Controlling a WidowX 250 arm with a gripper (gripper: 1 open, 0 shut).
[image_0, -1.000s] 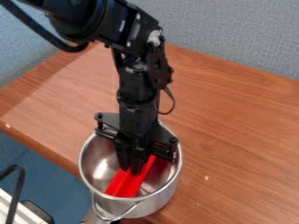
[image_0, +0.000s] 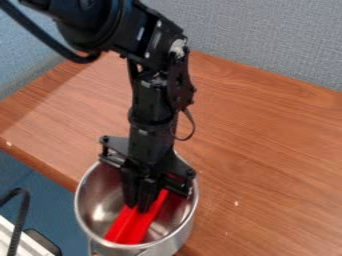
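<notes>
My black gripper (image_0: 144, 185) reaches down into a steel pot (image_0: 94, 200) at the bottom centre of the camera view. A long red object (image_0: 130, 225) lies slanted in the pot, directly under the gripper's fingers. The fingertips are dark and partly hidden against the red object, so I cannot tell whether they are shut on it.
The wooden table (image_0: 261, 140) is bare to the right and behind the pot. Its left edge drops to a blue floor with a white item (image_0: 16, 245) and a black cable at the lower left. Grey walls stand behind.
The arm has shifted slightly left, and the pot and red object have moved a little left with it.
</notes>
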